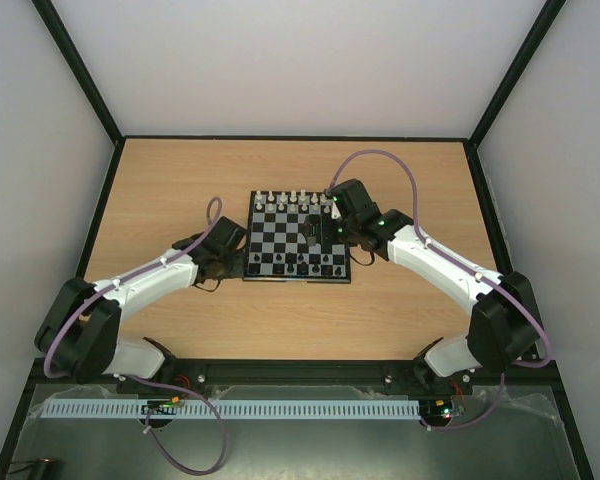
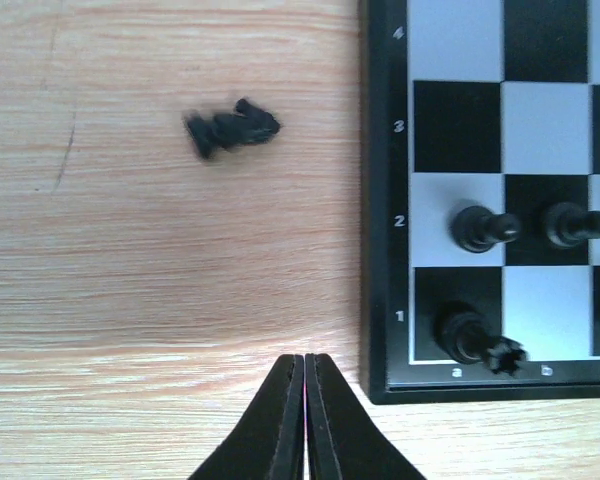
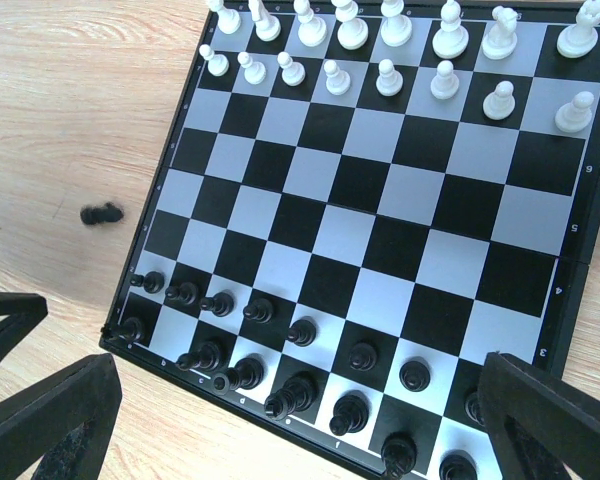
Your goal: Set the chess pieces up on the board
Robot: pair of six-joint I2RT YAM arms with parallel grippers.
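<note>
In the left wrist view the black knight (image 2: 232,128), slightly blurred, is on or just over the bare wood left of the chessboard (image 2: 384,200). It lies tipped on its side, well away from my left gripper, whose fingers are pressed together with nothing between them. The right wrist view also shows that knight (image 3: 101,214) beside the board, apart from the left gripper's tips at the left edge. My right gripper is held wide open above the board, its fingers at the lower corners of its view and nothing gripped.
White pieces (image 3: 352,25) fill the board's far two rows. Black pieces (image 3: 292,396) stand in the near two rows, including a rook (image 2: 475,340) in the corner square. The middle rows are empty, and bare tabletop (image 1: 180,180) surrounds the board.
</note>
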